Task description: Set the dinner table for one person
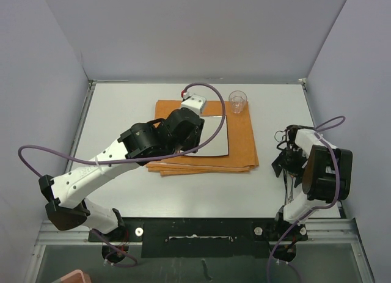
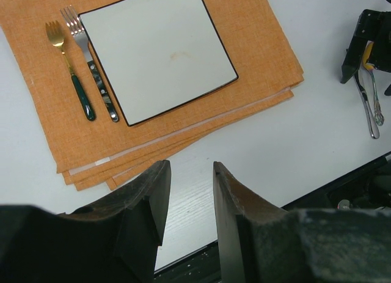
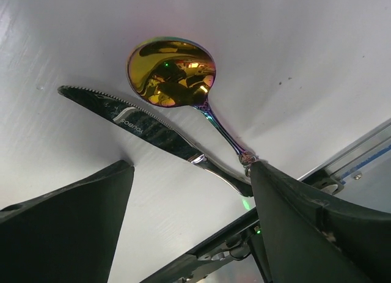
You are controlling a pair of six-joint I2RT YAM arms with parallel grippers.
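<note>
A white square plate (image 2: pixel 156 57) lies on orange placemats (image 2: pixel 256 47), with a gold-and-green fork (image 2: pixel 78 90) and a silver fork (image 2: pixel 99 81) to its left. My left gripper hangs over this setting, fingers apart and empty. At the table's right, my right gripper is open above a knife (image 3: pixel 140 125) and an iridescent spoon (image 3: pixel 171 72). Both utensils lie on the white surface between and beyond its fingers, the knife's serrated blade beside the spoon's bowl.
A clear glass (image 1: pixel 237 101) stands at the back of the placemats. The table (image 1: pixel 116 102) is bare at back left and front middle. Walls border the back and sides.
</note>
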